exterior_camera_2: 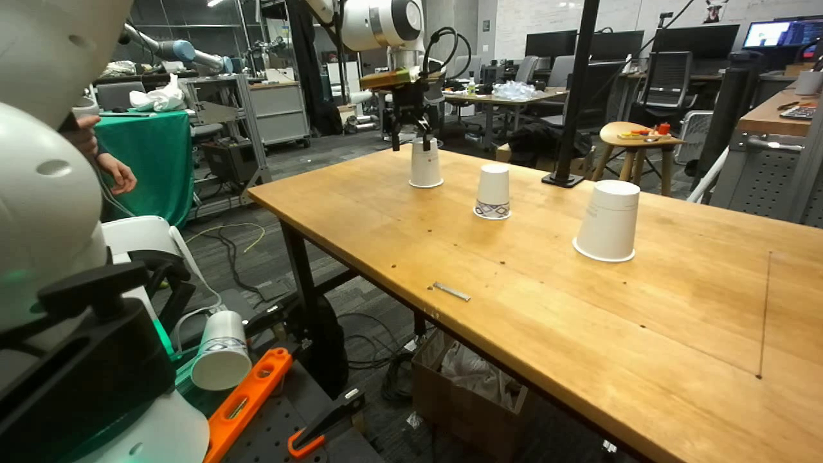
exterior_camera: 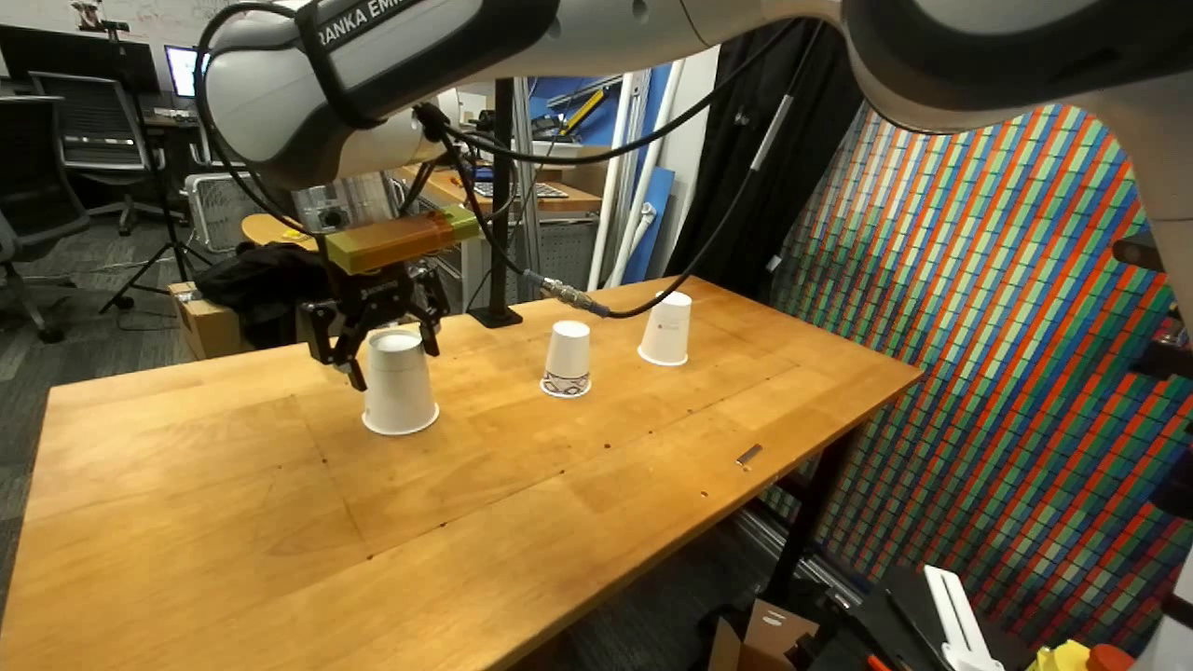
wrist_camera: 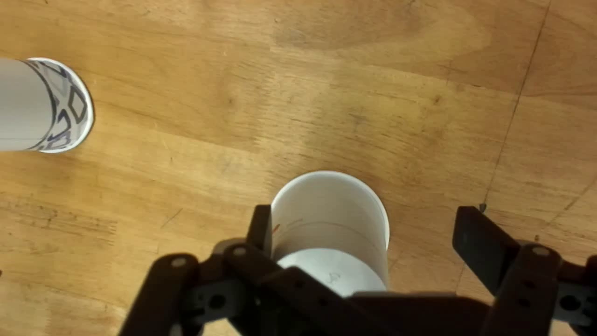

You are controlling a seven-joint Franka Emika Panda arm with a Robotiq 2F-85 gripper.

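Observation:
Three white paper cups stand upside down in a spaced row on the wooden table. My gripper (exterior_camera: 393,360) is open at the top of the left cup (exterior_camera: 402,393), which rests on the table. In the wrist view this cup (wrist_camera: 330,215) lies between the spread fingers, close against the left one, with a wide gap to the right finger (wrist_camera: 484,246). The middle cup (exterior_camera: 567,356) has a dark patterned band near its rim. A plainer cup (exterior_camera: 666,330) stands at the far end of the row.
A black post (exterior_camera_2: 572,100) rises from the table's back edge, near the middle and far cups. A small metal strip (exterior_camera_2: 451,292) lies by the front edge. The table (exterior_camera: 335,481) is otherwise bare in front of the cups.

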